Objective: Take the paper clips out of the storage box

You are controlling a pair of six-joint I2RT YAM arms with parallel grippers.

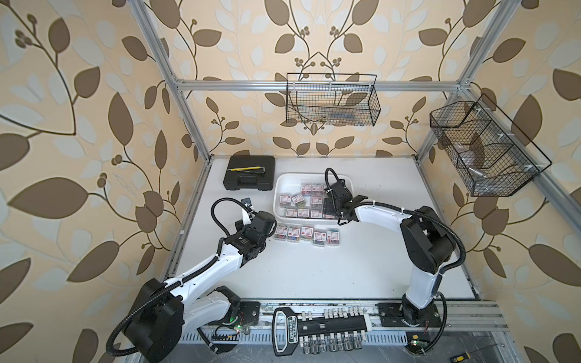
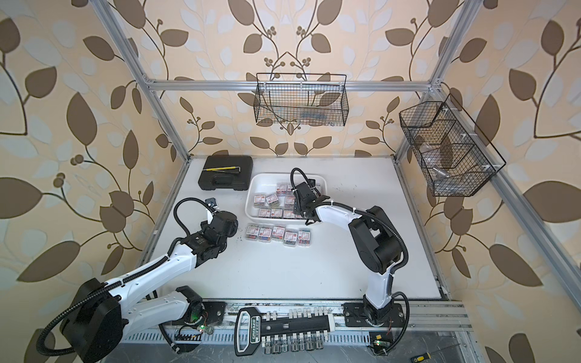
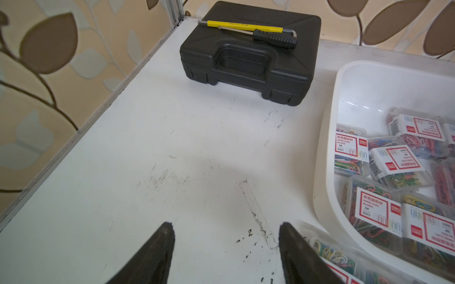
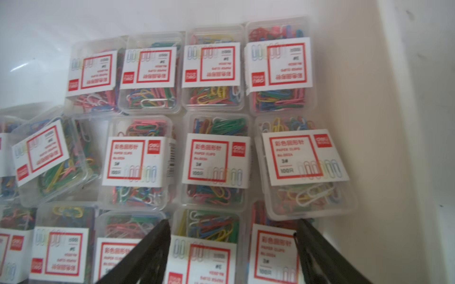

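Note:
Several clear plastic boxes of coloured paper clips lie in rows inside the white storage box [image 1: 296, 176]. Over its right part hangs my right gripper; its fingers are spread and hold nothing. Below those fingers, the right wrist view shows the paper clip boxes of the nearest row, one [image 4: 203, 258] mostly between the fingertips. Another paper clip box [image 4: 305, 165] near the right wall sits slightly turned. More clip boxes [image 1: 306, 233] stand on the table along the storage box's front side. To their left, my left gripper stands open above bare table.
A black tool case [image 3: 256, 52] with a yellow-handled tool [image 3: 244, 26] on top stands at the back left. Wire baskets [image 1: 331, 99] hang on the walls. White table [image 1: 375, 266] lies clear at the front and right.

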